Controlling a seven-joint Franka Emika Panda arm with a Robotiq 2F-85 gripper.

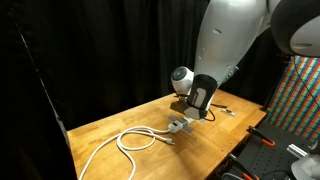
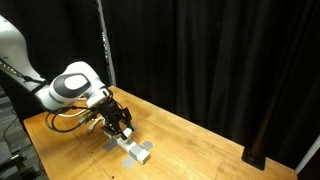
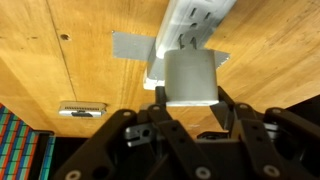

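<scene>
A pale grey, block-shaped plug [image 3: 191,78] is held between the fingertips of my gripper, which is shut on it. Beneath and beyond it in the wrist view lies a white power strip [image 3: 204,14], fixed to the wooden table with grey tape [image 3: 132,46]. The plug overlaps part of the strip in that view, and whether its prongs touch a socket cannot be made out. From outside, the gripper is low over the table, close to the power strip [image 2: 138,152]; the arm partly hides the plug.
A white cord [image 1: 124,145] loops across the table left of the strip. In the wrist view, a small white connector-like piece [image 3: 82,109] lies at the lower left, near a colourful patterned edge [image 3: 18,155]. The table's far side is clear in exterior view 2, except for a black object towards the right.
</scene>
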